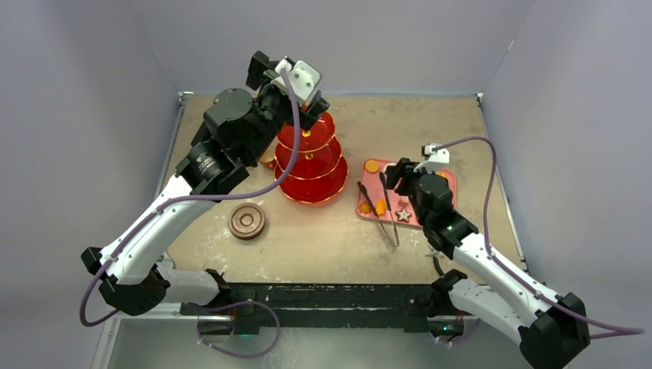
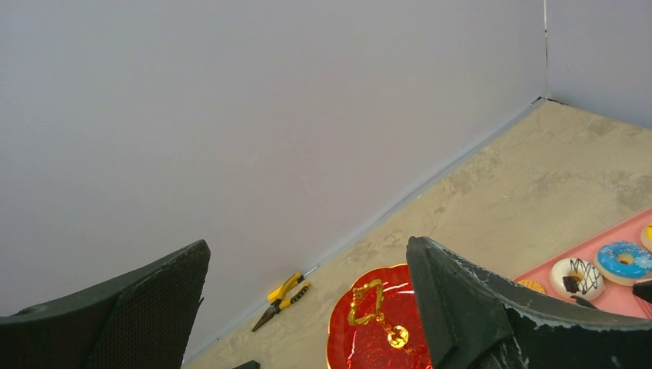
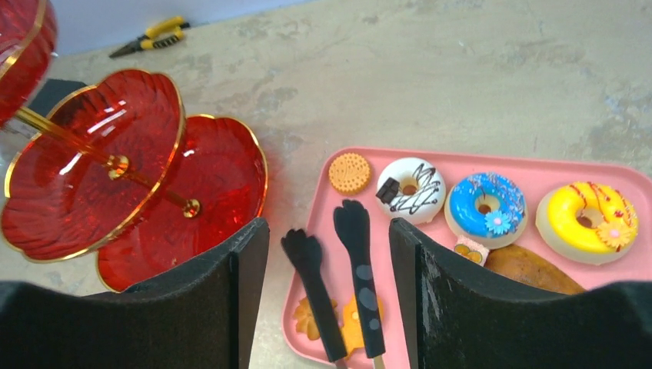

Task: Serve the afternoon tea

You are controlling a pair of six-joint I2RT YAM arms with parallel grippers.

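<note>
A red three-tier stand (image 1: 311, 190) with gold rims stands left of the table's middle. Over its top tier (image 2: 380, 290) hangs my left gripper, fingers apart and empty. Toward the right lies a pink tray (image 1: 421, 224) of toy sweets: a white donut (image 3: 417, 201), a blue donut (image 3: 486, 206), a yellow donut (image 3: 588, 221), a round cookie (image 3: 350, 173) and a star cookie (image 1: 404, 216). Black-tipped tongs (image 3: 361, 269) lie slanted across the tray's left part. Above them my right gripper is open, its fingers (image 3: 244, 269) clear of the tongs.
Yellow-handled pliers (image 2: 283, 298) lie behind the stand, near the back wall. A brown round object (image 1: 247, 221) sits at the front left. Bare table separates the stand from the tray, and the back right is clear.
</note>
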